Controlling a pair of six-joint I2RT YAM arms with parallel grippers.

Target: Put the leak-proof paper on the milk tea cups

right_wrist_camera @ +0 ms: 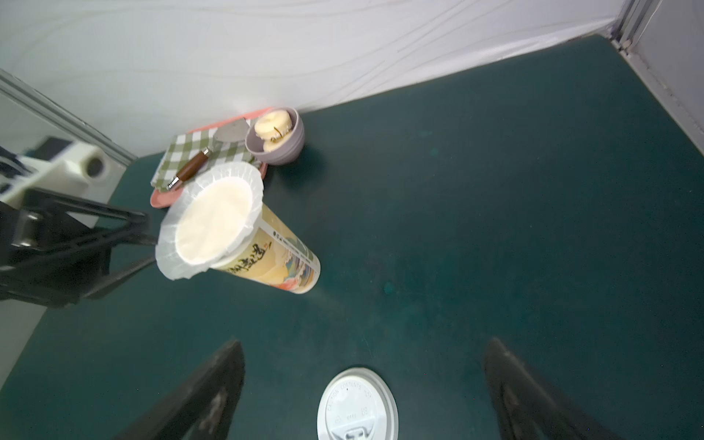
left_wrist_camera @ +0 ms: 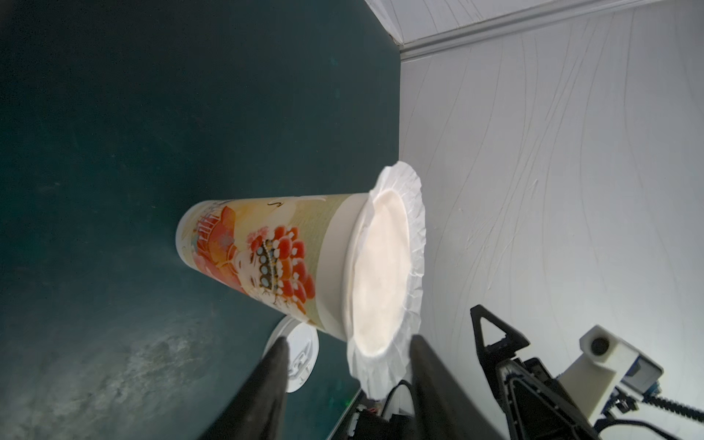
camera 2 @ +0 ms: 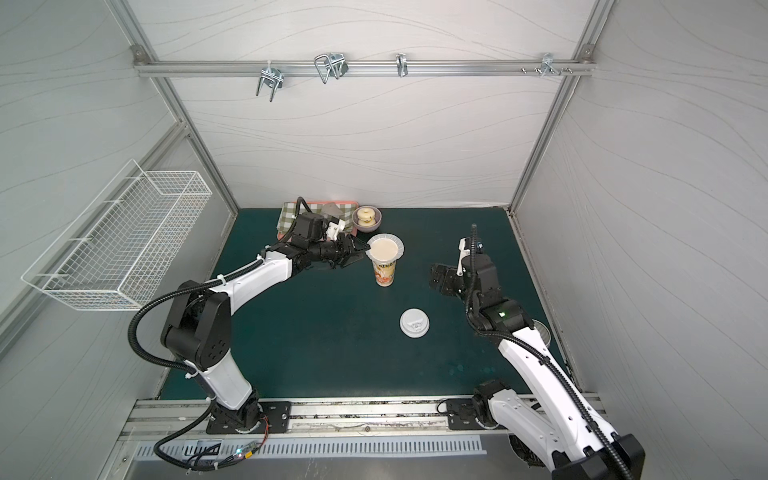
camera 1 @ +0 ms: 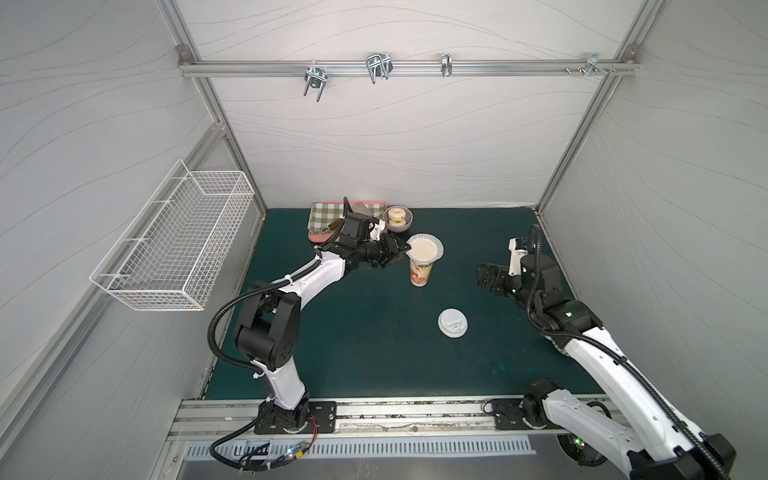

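The milk tea cup [camera 1: 419, 272] stands upright on the green table, with the round translucent paper [right_wrist_camera: 176, 239] over its top, its frilled edge overhanging the rim. My left gripper [camera 1: 398, 251] is part open at the paper's left edge; in the left wrist view the paper's edge [left_wrist_camera: 377, 377] lies between the blurred fingers, and whether they touch it I cannot tell. My right gripper [camera 2: 438, 280] stands open to the right of the cup, above the table, with nothing between its fingers.
A white lid [camera 1: 452, 323] lies in front of the cup. At the back are a pink tray with checked cloth [right_wrist_camera: 176, 160] and a bowl [right_wrist_camera: 286, 150] of round pale food. A wire basket [camera 1: 172, 240] hangs at the left. The table's back right is clear.
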